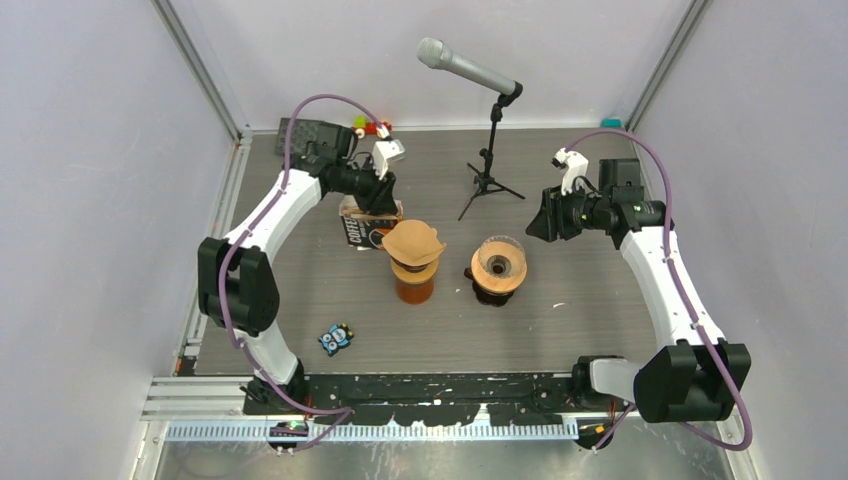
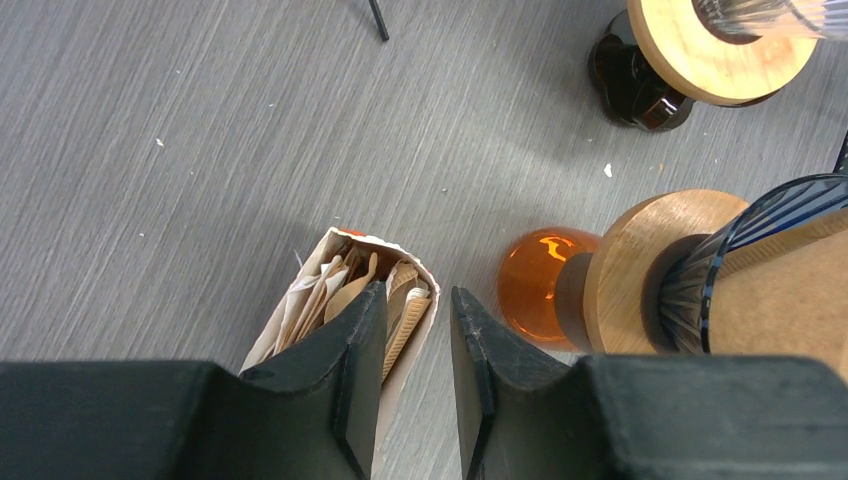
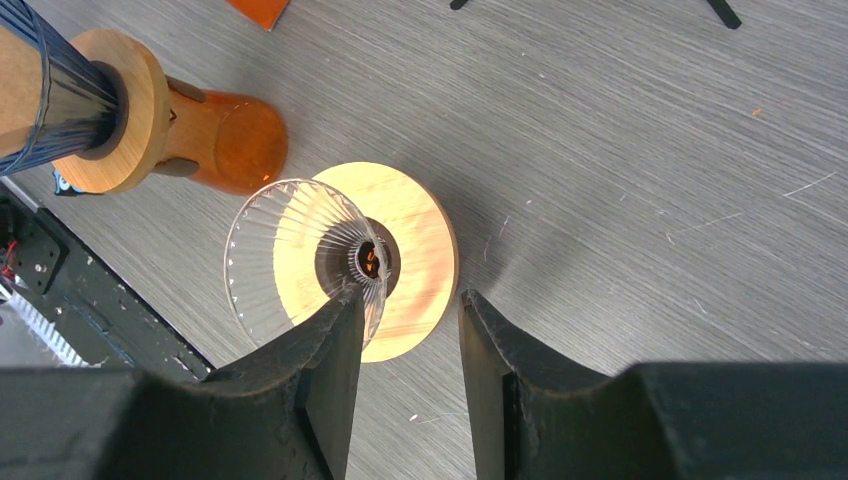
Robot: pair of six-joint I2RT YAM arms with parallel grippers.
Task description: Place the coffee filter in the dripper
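The box of coffee filters (image 1: 368,233) stands left of the middle of the table, its open top showing several brown paper filters (image 2: 349,296). Right over that opening is my left gripper, its fingers apart with no filter clearly between the fingers. A clear ribbed dripper (image 3: 262,265) with a wooden collar (image 3: 428,255) sits empty on a dark carafe (image 1: 492,298). My right gripper hangs open, to the right of this dripper in the top view, holding nothing. Another dripper, on an amber carafe (image 1: 414,291), has a brown filter (image 1: 412,242) in it.
A microphone on a tripod stand (image 1: 487,180) rises at the back middle. The small blue toy (image 1: 336,339) lies at the front left, and a colourful toy (image 1: 372,127) is partly hidden at the back. Bare table lies between the box and the stand.
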